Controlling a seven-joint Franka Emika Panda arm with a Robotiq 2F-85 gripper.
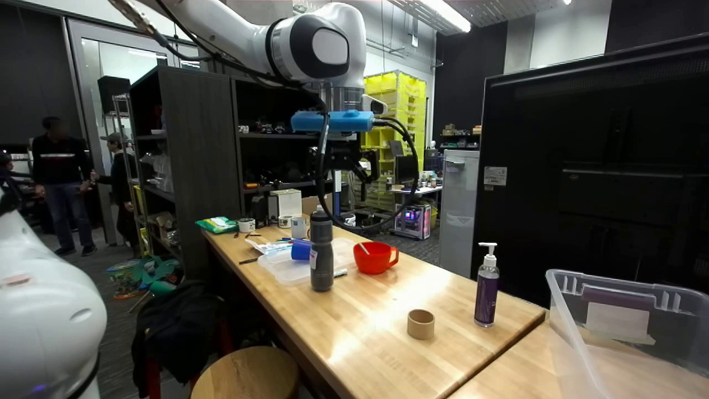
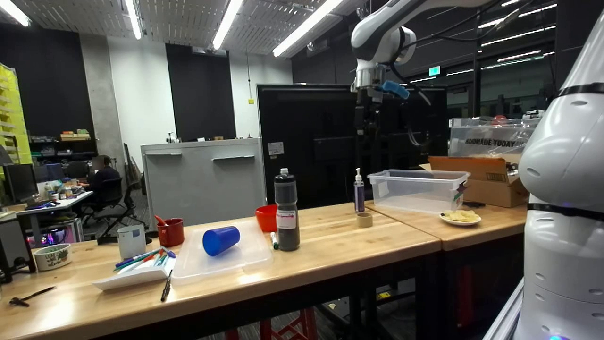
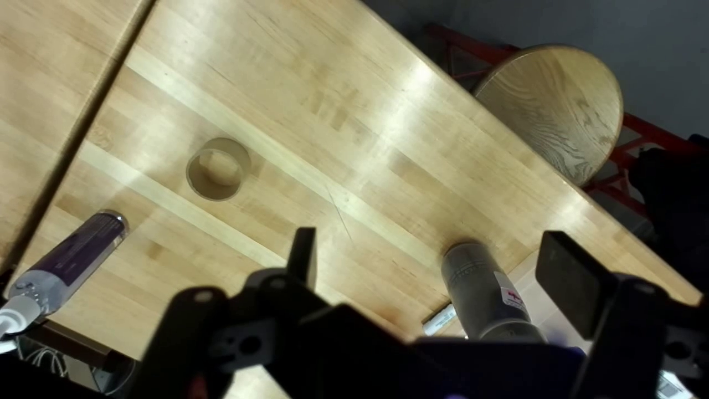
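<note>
My gripper hangs high over the table, its two fingers wide apart with nothing between them. Below it in the wrist view, a grey bottle shows close to the right finger, well beneath it. A cardboard tape ring rests on bare wood. Beside the ring stands a pump bottle with a purple label. Farther along are a red cup with something white in it and a blue cup lying on its side on a clear plastic lid.
A clear bin occupies the adjoining table, near a plate of yellow food. Pens on white paper, a dark red mug and a marker crowd the other end. Bare wood surrounds the tape ring.
</note>
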